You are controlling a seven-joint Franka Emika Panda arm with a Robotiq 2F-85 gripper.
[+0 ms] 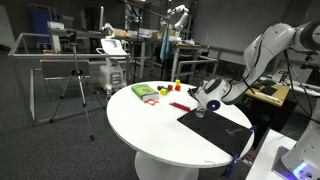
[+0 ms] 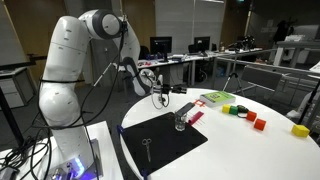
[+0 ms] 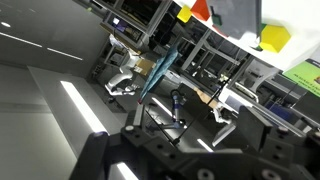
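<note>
Above the far edge of the black mat [image 1: 215, 131], the arm reaches in and my gripper [image 1: 192, 92] hangs over the round white table [image 1: 135, 125]. In exterior view 2 the gripper [image 2: 180, 87] points sideways, away from the arm's base. It is open, with nothing seen between its fingers. A clear glass [image 2: 180, 121] stands on the mat, below the gripper and apart from it. Beyond the mat lie a red marker-like object [image 1: 180, 107] and a green box [image 1: 145, 92]. The wrist view is strongly tilted, with a yellow block [image 3: 273, 38] near its top right.
Several coloured blocks, among them a red one [image 2: 260, 125], lie on the far side of the table. Scissors [image 2: 148, 148] rest at the mat's near edge. A tripod [image 1: 76, 85] stands on the floor. The table's left side is clear in exterior view 1.
</note>
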